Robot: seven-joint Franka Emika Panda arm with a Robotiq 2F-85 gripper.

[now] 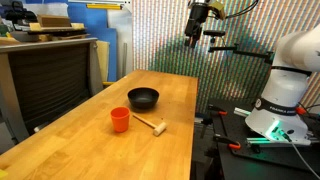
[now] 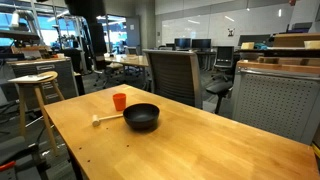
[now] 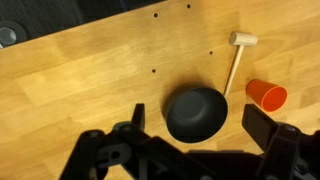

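A black bowl (image 1: 143,99) rests upright on the wooden table, with an orange-red cup (image 1: 120,120) and a small wooden mallet (image 1: 156,127) close to it. In the wrist view the bowl (image 3: 196,113) lies below my gripper, whose fingers are spread wide with nothing between them. The mallet (image 3: 236,60) and the cup (image 3: 266,95) are to the right of the bowl there. From the side, my gripper (image 1: 190,42) hangs high above the table, well clear of all three objects. The cup (image 2: 120,101) stands upright.
Much of the wooden tabletop (image 2: 210,145) is bare around the objects. An office chair (image 2: 175,80) is beside the table's edge. Farther off stands a stool (image 2: 38,95).
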